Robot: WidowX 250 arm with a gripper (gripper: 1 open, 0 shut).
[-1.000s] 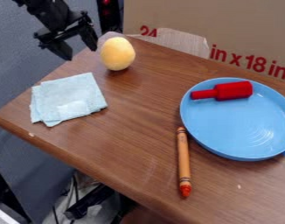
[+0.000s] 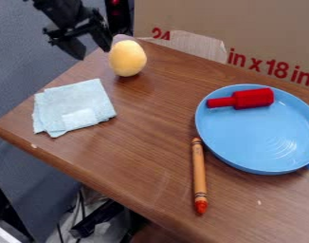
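My black gripper (image 2: 71,40) hangs at the top left, over the gap past the table's far left edge; its fingers are too small and dark to read their state. Right of it a yellow rounded object (image 2: 128,58) stands on the wooden table. A folded pale cloth (image 2: 72,107) lies on the left part of the table. A blue plate (image 2: 256,142) on the right holds a red cylinder with a thin handle (image 2: 251,99). An orange crayon (image 2: 199,174) lies left of the plate, pointing toward the front.
A large cardboard box (image 2: 227,33) stands along the back. The middle of the table (image 2: 144,133) is clear. The left edge drops to a grey floor.
My gripper has moved slightly over the last second, around the same spot at the top left. The objects on the table have not visibly moved.
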